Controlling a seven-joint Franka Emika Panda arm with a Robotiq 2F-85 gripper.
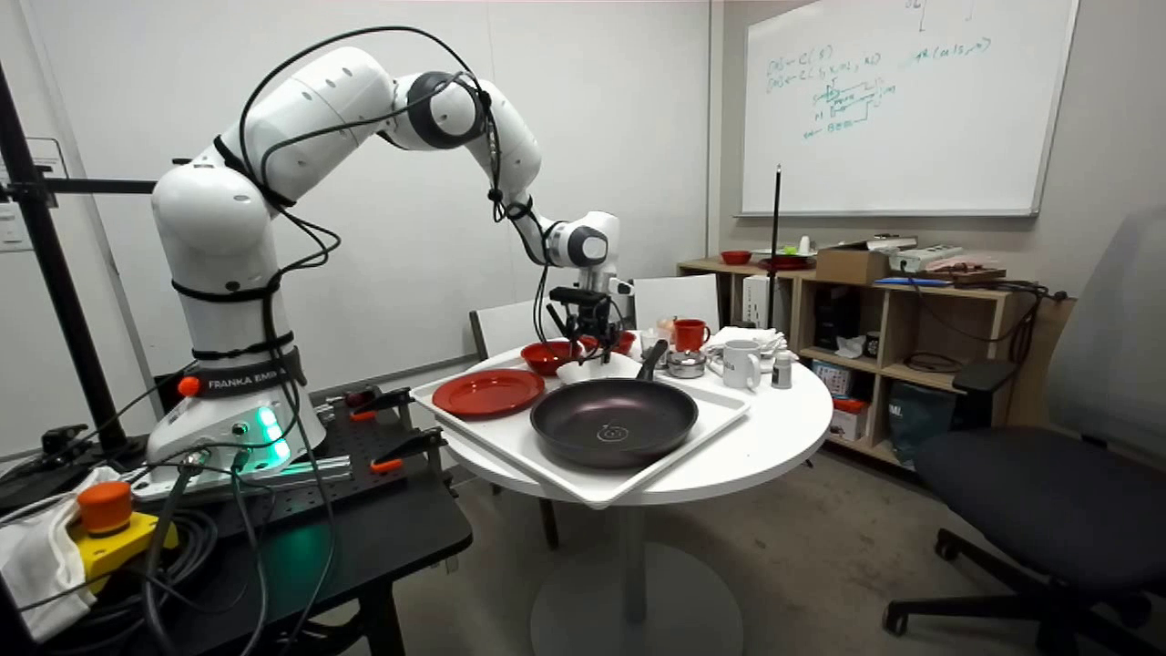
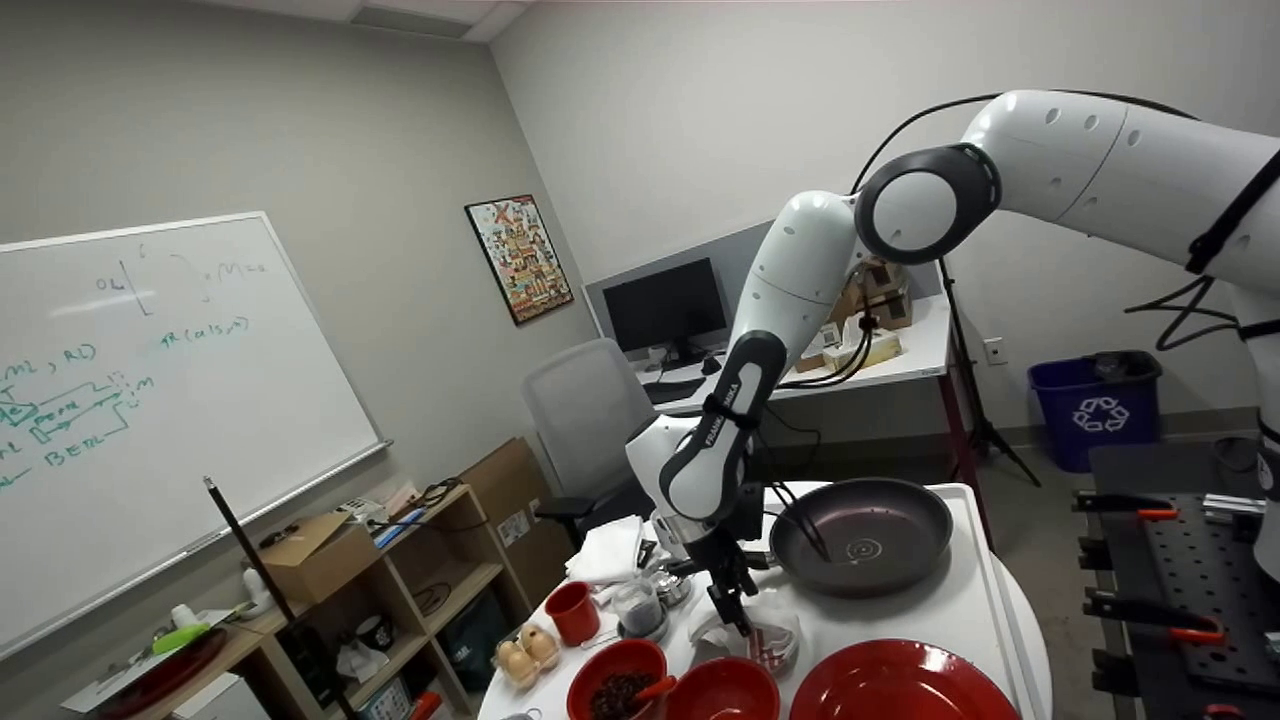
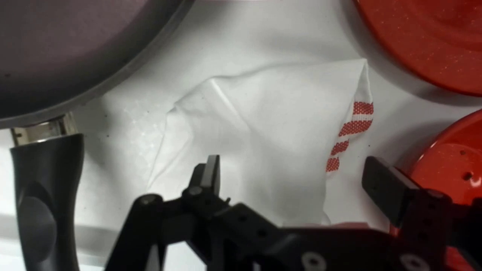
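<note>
A white cloth with red checked stripes along one edge lies folded on the white tray between the pan and the red dishes. Over it hangs my gripper, its fingers wide apart and nothing gripped. The cloth's near part is hidden behind the gripper in the wrist view. In exterior view 2 the gripper points down at the cloth; whether the tips touch it I cannot tell. The dark frying pan rests on the tray, its black handle left of the gripper.
Close to the right finger is a red bowl, with a red plate above it in the wrist view. Another red bowl, a red mug and brown eggs crowd the table. The pan handle leaves little room at left.
</note>
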